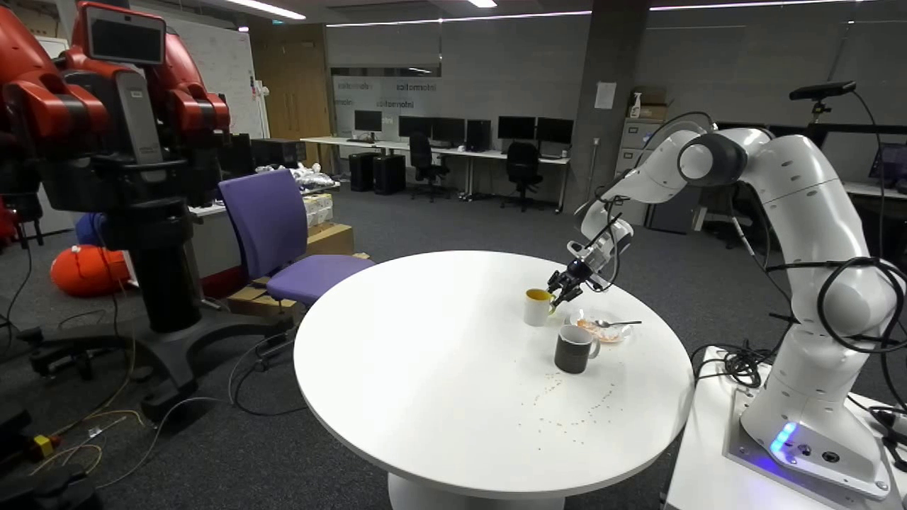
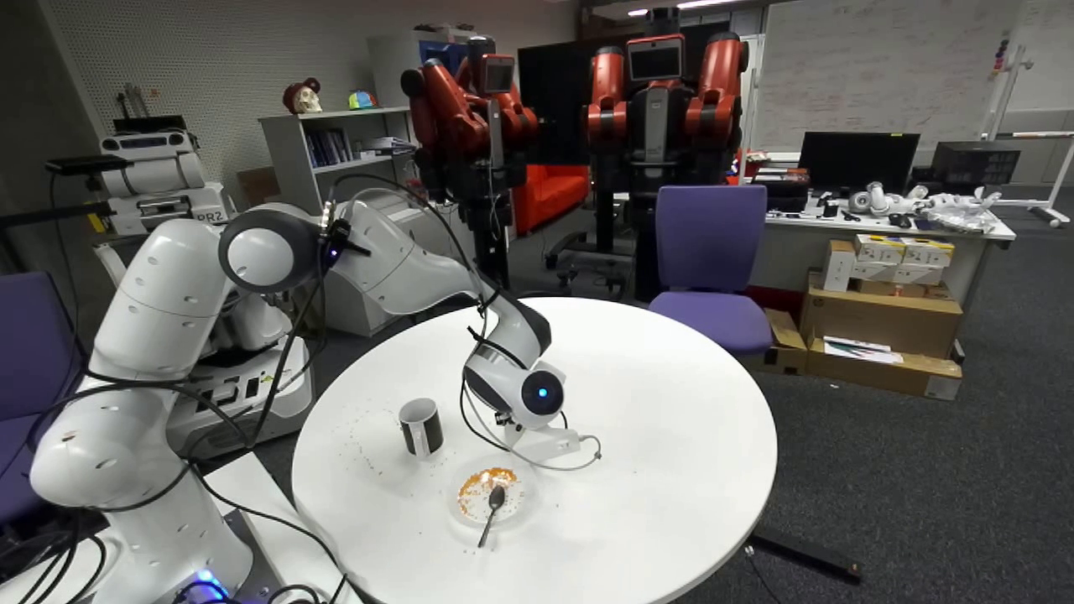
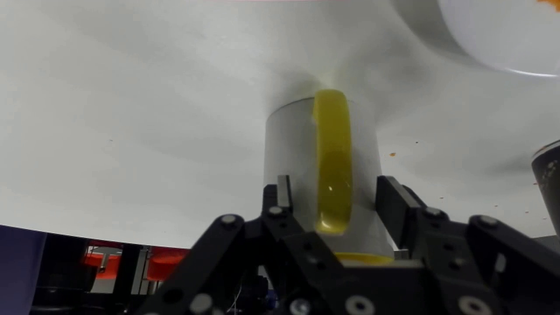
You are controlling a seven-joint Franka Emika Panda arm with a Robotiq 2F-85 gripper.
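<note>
A white mug [image 1: 536,309] with a yellow inside stands upright on the round white table [image 1: 408,357]. Its yellow handle [image 3: 334,162] faces my gripper, and in the wrist view the handle lies between the two spread fingers, with gaps on both sides. The fingers are part open and reach along the mug's wall; whether they touch it I cannot tell. In exterior view 2 my arm hides this mug and the fingers.
A black mug [image 1: 575,349] stands nearby on the table. Beside it is a clear plate [image 2: 461,500] holding orange bits and a spoon [image 2: 492,514]. Crumbs lie scattered near the black mug. The table's left half is bare.
</note>
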